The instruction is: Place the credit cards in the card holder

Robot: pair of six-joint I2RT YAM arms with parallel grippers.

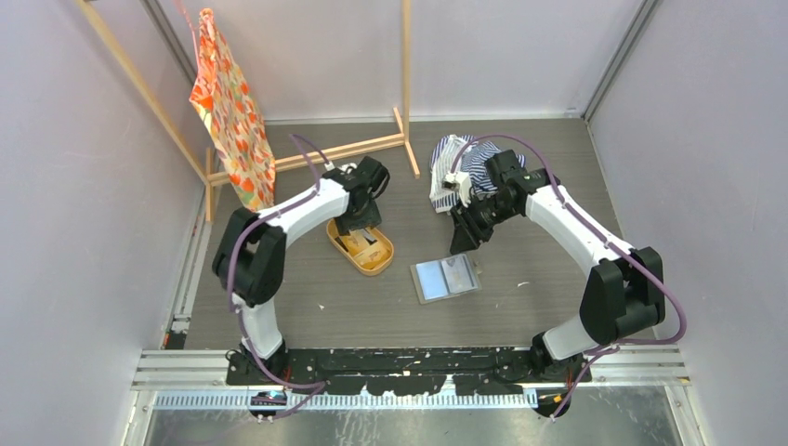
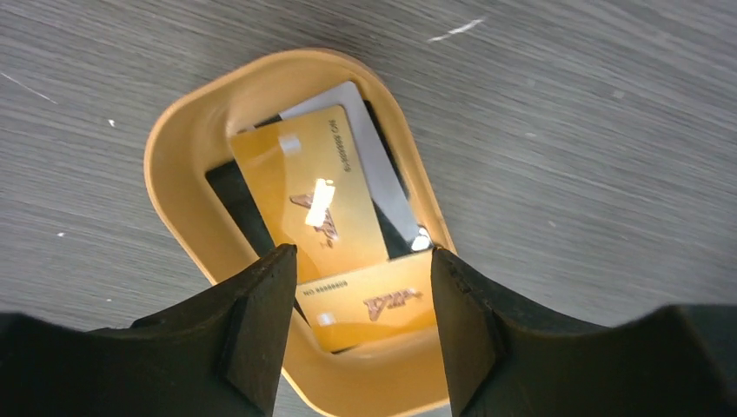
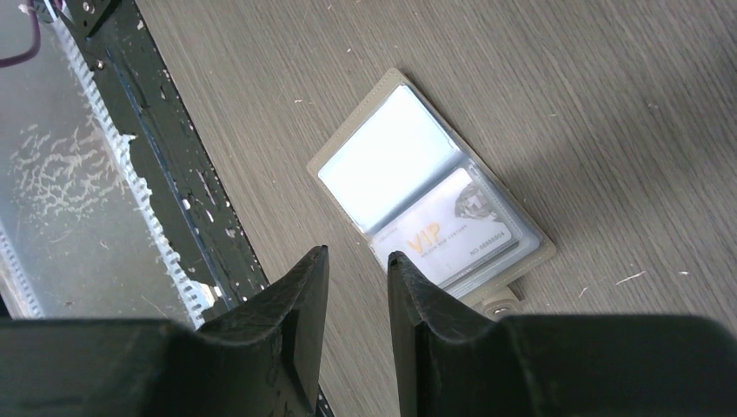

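Observation:
An orange oval tray (image 1: 382,262) holds several cards: two gold ones (image 2: 322,208) and silver and dark ones. My left gripper is over it, fingers parted, nothing seen between them. The card holder (image 1: 446,278) lies flat to the right of the tray, with a pale blue left side and a white VIP card (image 3: 440,226) in the other. My right gripper hangs above and beside the holder, fingers part open and empty.
A striped cloth (image 1: 445,172) lies at the back right. A wooden frame (image 1: 339,151) with a floral cloth (image 1: 232,111) stands at the back left. The table's front middle is clear.

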